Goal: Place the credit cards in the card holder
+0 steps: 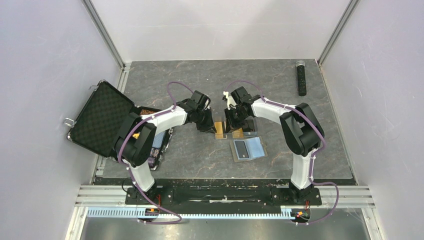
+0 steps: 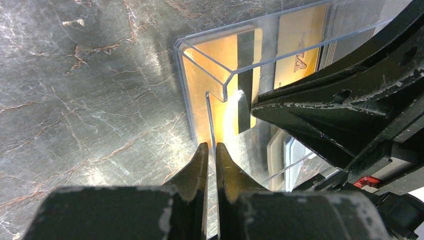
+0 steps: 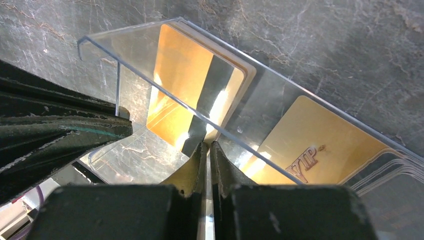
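Note:
A clear card holder lies mid-table with gold cards in it: one with a dark stripe at one end, another with printed lettering beside it. My left gripper is shut on the clear wall of the holder at that striped end. My right gripper is shut at the holder's edge over the striped card, nothing clearly between its fingers. In the left wrist view the right gripper's dark fingers reach across the holder.
An open black case sits at the left. A blue card sleeve lies in front of the holder. A black cylinder stands out at the back right. The back of the table is mostly clear.

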